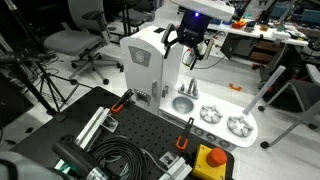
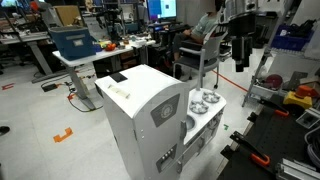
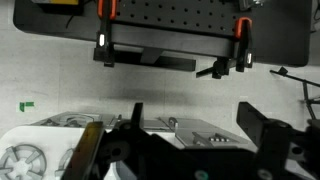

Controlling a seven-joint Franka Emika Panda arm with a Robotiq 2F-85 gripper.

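My gripper (image 1: pixel 183 52) hangs in the air above the white toy kitchen, fingers spread apart with nothing between them. In exterior view 2 the gripper (image 2: pixel 254 70) appears at the upper right, pointing down. The kitchen has a tall white cabinet (image 1: pixel 142 62), a small grey sink (image 1: pixel 183 104) with a tap (image 1: pixel 192 88), and two burners, one of them the right burner (image 1: pixel 239 126). From the wrist view, the dark fingers (image 3: pixel 86 152) stand wide apart over the kitchen; a burner (image 3: pixel 22 160) shows at lower left.
A black table (image 1: pixel 150 130) with orange-handled clamps (image 1: pixel 186 135) borders the kitchen. On it lie a coiled black cable (image 1: pixel 118 157) and a yellow box with a red button (image 1: pixel 215 158). Grey chairs and a cluttered workbench stand behind. Pale floor surrounds the kitchen.
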